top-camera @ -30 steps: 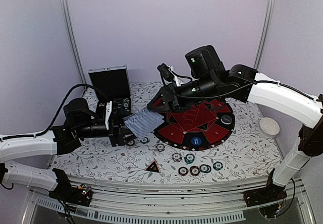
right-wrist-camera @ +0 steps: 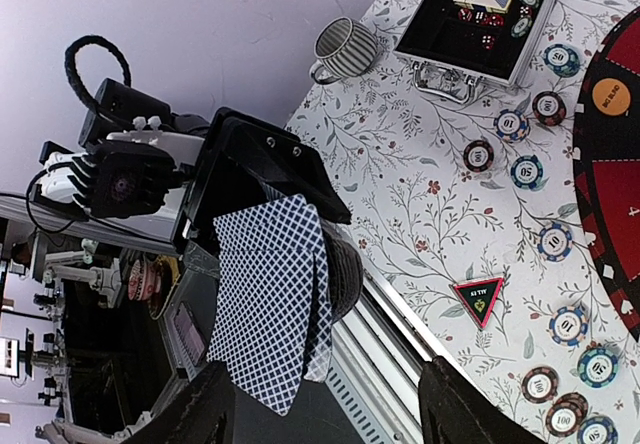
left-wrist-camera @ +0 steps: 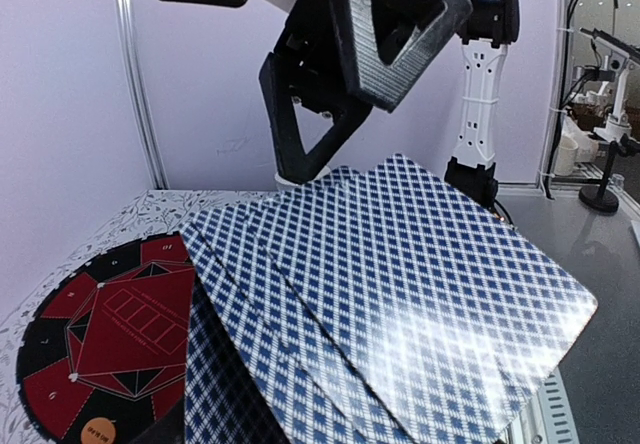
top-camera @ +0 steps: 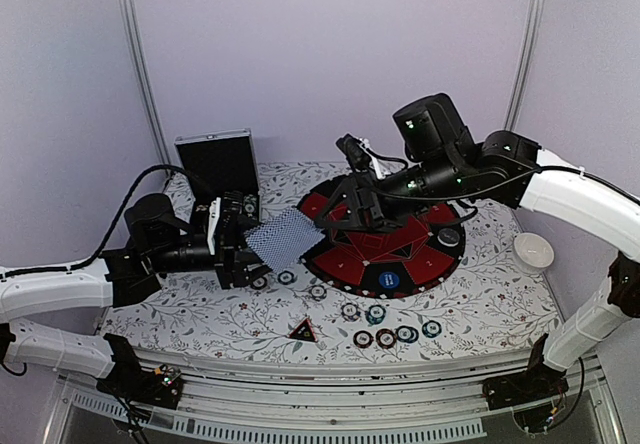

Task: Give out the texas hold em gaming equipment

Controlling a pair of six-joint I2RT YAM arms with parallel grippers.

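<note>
My left gripper point(top-camera: 248, 249) is shut on a stack of blue-and-white checked playing cards point(top-camera: 285, 239), held up above the table. The left wrist view shows the cards point(left-wrist-camera: 420, 294) slightly fanned, a few edges offset from the rest. Just right of the stack in the top view, my right gripper point(top-camera: 330, 214) stands open over the red and black round mat point(top-camera: 425, 259). Its black fingers point(right-wrist-camera: 195, 409) are spread apart in the right wrist view with nothing between them; the cards point(right-wrist-camera: 265, 309) appear beyond them.
An open black case point(right-wrist-camera: 480, 24) holds dice, cards and chips. A striped mug point(right-wrist-camera: 345, 49) stands beside it. Several chips lie around the mat, with a triangular all-in marker point(top-camera: 303, 331) at the front. A white bowl point(top-camera: 533, 252) sits at the right.
My right gripper has moved to the right and slightly to the front, away from the cards. The left arm and the cards in its gripper have stayed in place.
</note>
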